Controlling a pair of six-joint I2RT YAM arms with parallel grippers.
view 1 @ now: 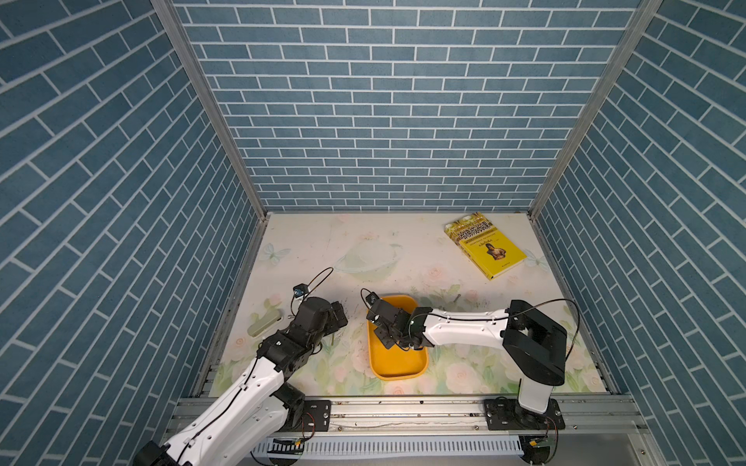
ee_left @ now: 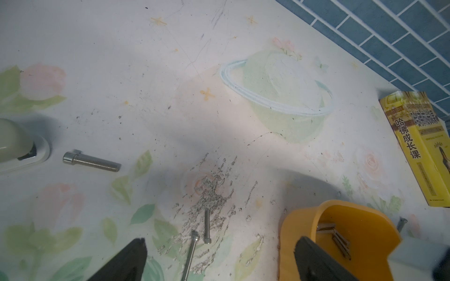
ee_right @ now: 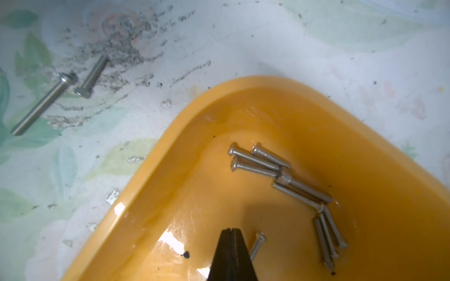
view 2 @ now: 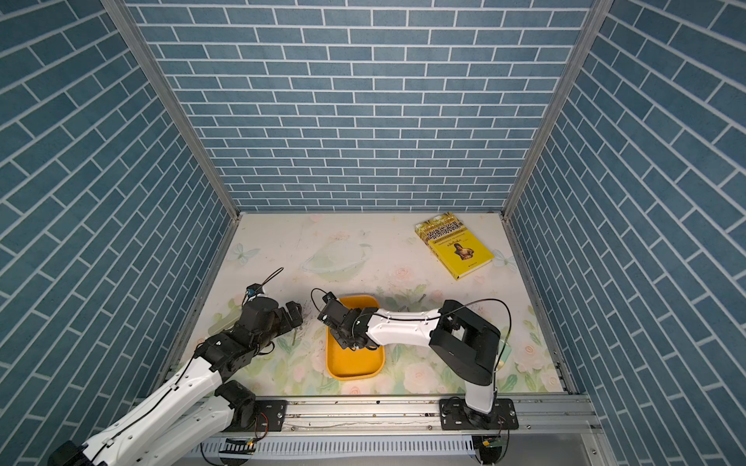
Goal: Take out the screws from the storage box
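Observation:
In the right wrist view, my right gripper is shut over the orange storage box (ee_right: 154, 157), nothing between its fingers. A single small screw (ee_right: 256, 244) lies on the box floor just right of the fingertips, outside them. Several more screws (ee_right: 253, 159) lie loosely together on the box floor, toward the right. On the table left of the box lie a long screw (ee_right: 42, 105) and a shorter screw (ee_right: 93, 77). My left gripper stands open above the table, its fingers wide apart with no object held. Near the pale object lies a thick bolt (ee_left: 91, 161).
A pale rounded object (ee_left: 21, 142) stands at the table's left. The yellow book (view 1: 485, 247) lies at the back right, and one more screw (ee_left: 401, 223) is on the table right of the box. The back of the table is largely clear.

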